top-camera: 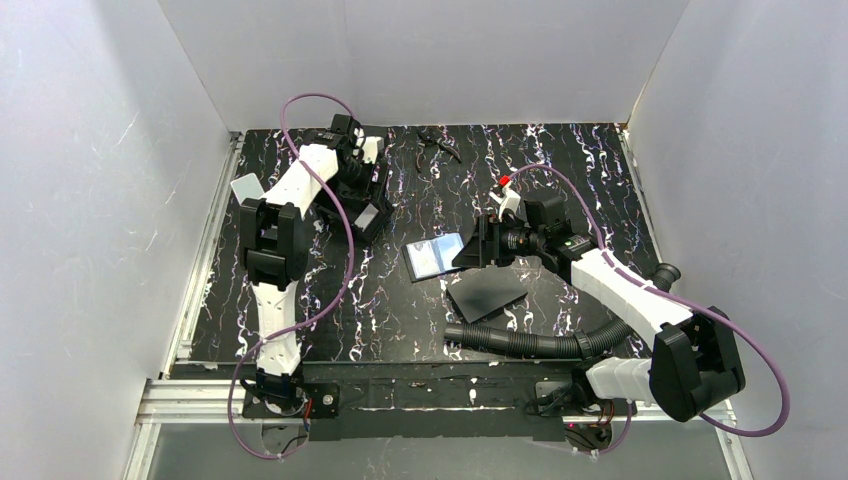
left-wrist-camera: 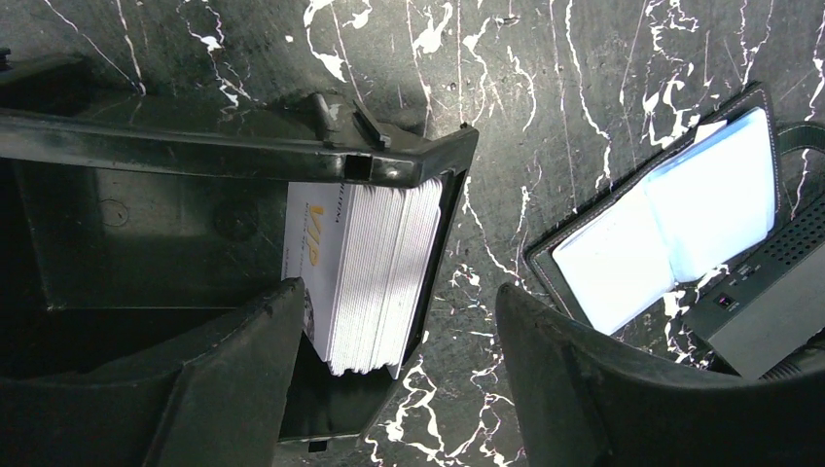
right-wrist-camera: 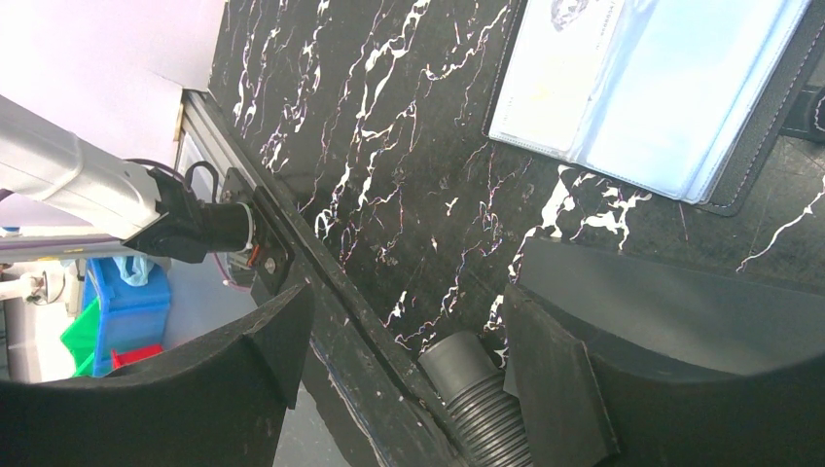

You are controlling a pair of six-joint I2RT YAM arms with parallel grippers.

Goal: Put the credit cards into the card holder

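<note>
A tight stack of white cards (left-wrist-camera: 386, 263) stands on edge in the right end of a black tray (left-wrist-camera: 117, 146); the outermost card shows a gold "VIP". My left gripper is over this tray, open. Its left finger (left-wrist-camera: 248, 336) overlaps the lower left of the stack, and the other is out to the right, apart from the cards. The black card holder (top-camera: 435, 257) lies opened flat mid-table, with clear sleeves; faint printing shows in its left sleeve (right-wrist-camera: 550, 78). Beyond the holder's near edge my right gripper stands open and empty.
A dark flat plate (top-camera: 487, 293) lies in front of the holder, with a ribbed black hose (top-camera: 520, 341) near the table's front edge. Pliers (top-camera: 437, 148) lie at the back and a white piece (top-camera: 247, 187) at the left. Between tray and holder the table is clear.
</note>
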